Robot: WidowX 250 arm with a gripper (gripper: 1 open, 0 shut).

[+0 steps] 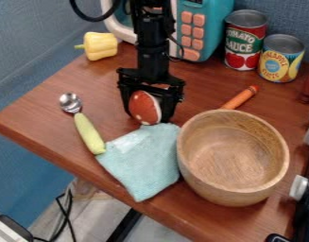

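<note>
The black gripper is low over the table, its fingers on either side of a red and white round object; whether it is closed firmly on it is hard to tell. A light blue cloth lies just in front, beside a wooden bowl. A scoop with a pale yellow handle lies to the left.
An orange stick-like item lies behind the bowl. Two cans and a teal toy appliance stand at the back. A yellow pepper sits back left.
</note>
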